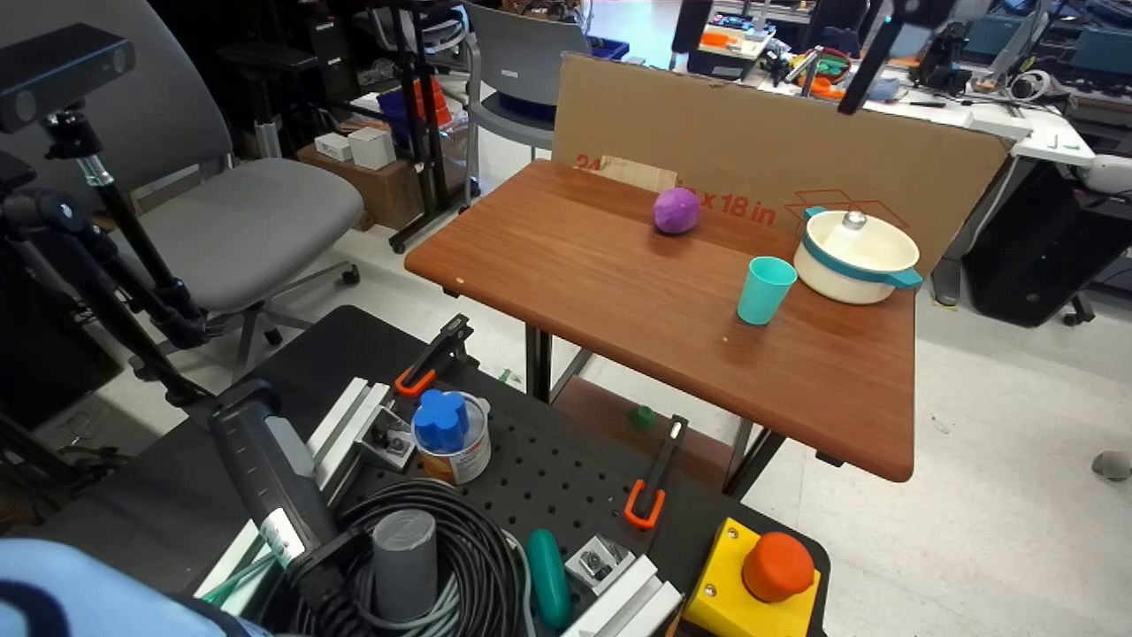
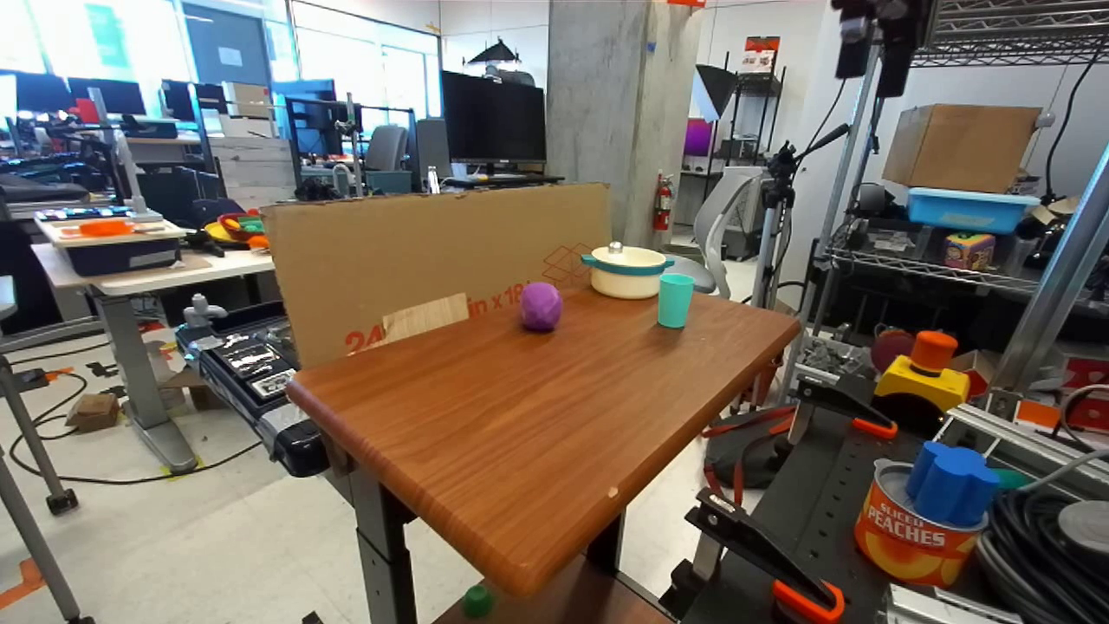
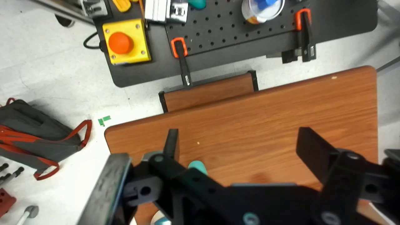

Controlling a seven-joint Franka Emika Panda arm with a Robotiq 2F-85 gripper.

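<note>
My gripper [image 1: 764, 76] is high above the table, its fingers spread wide and nothing between them. At the top of exterior view 2 the gripper [image 2: 874, 73] shows only in part. The wrist view looks down past the open gripper onto the wooden table [image 3: 243, 116]. A purple ball [image 1: 676, 211] rests near the cardboard at the table's back. Toward the right end stands an upright turquoise cup [image 1: 766, 290], close beside a lidded cream pot [image 1: 838, 282] with teal handles. In the wrist view the cup [image 3: 197, 166] is partly hidden by the gripper.
An upright cardboard sheet [image 1: 764, 149] lines the table's back edge. A black cart [image 1: 552, 488] stands across a gap from the front, carrying clamps, a peach can [image 2: 915, 536] and a red button on a yellow box [image 3: 127, 41]. Much of the tabletop is bare.
</note>
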